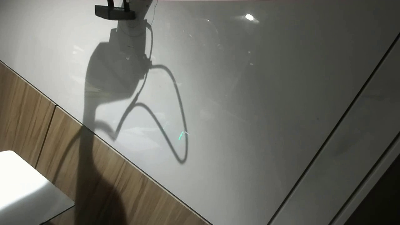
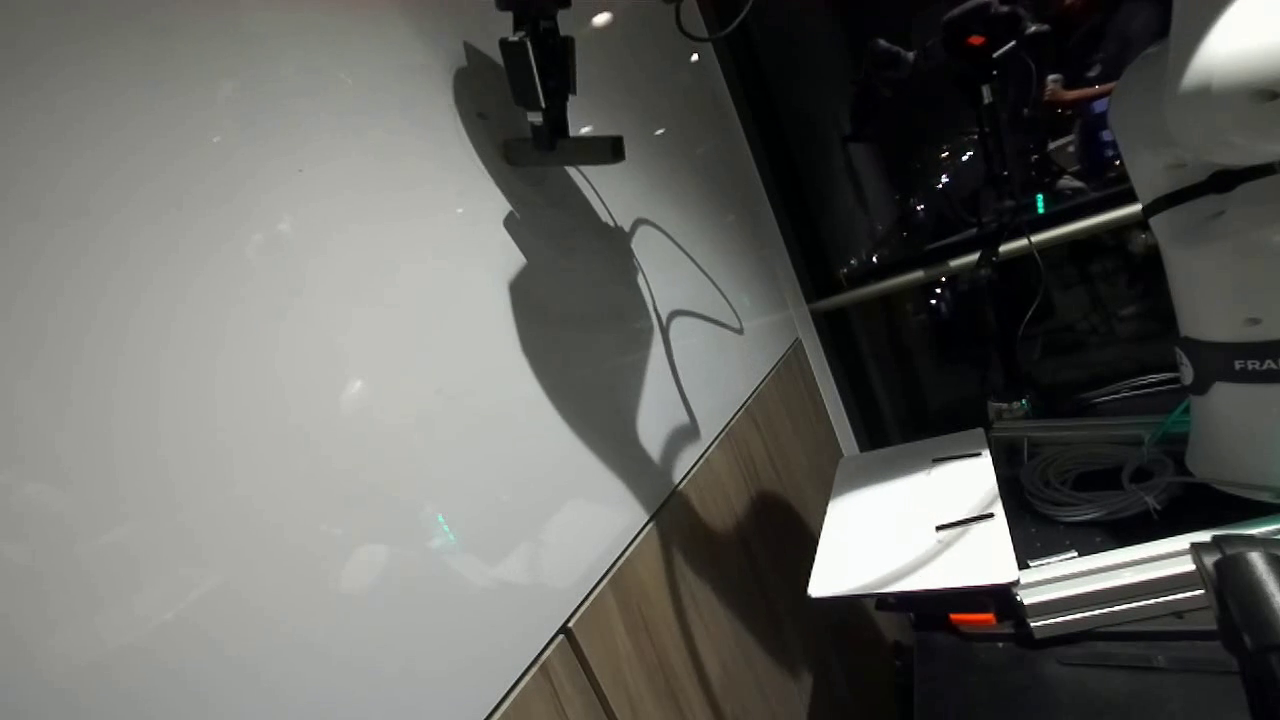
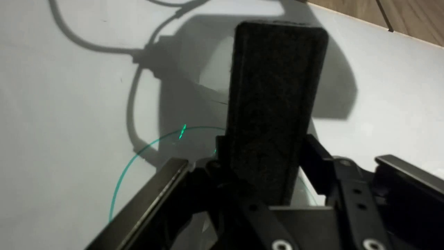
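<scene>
My gripper is shut on a dark rectangular block, which looks like a whiteboard eraser (image 3: 276, 91), its two fingers pressed to either side. At the top of exterior view 1 the eraser (image 1: 114, 12) shows with only the finger ends above it. From the other side, exterior view 2 has the eraser (image 2: 564, 150) below the gripper (image 2: 546, 126), in front of the glossy white board (image 2: 240, 360). Whether it touches the board is hard to tell. A thin green circle line (image 3: 120, 179) is drawn on the board, partly hidden behind the gripper.
Wood panelling (image 1: 112, 165) borders the board. A white plate-like stand (image 2: 912, 516) sits near a white robot body (image 2: 1236, 240) with coiled cables (image 2: 1098, 480). The arm's shadow lies across the board; its right part in exterior view 1 is clear.
</scene>
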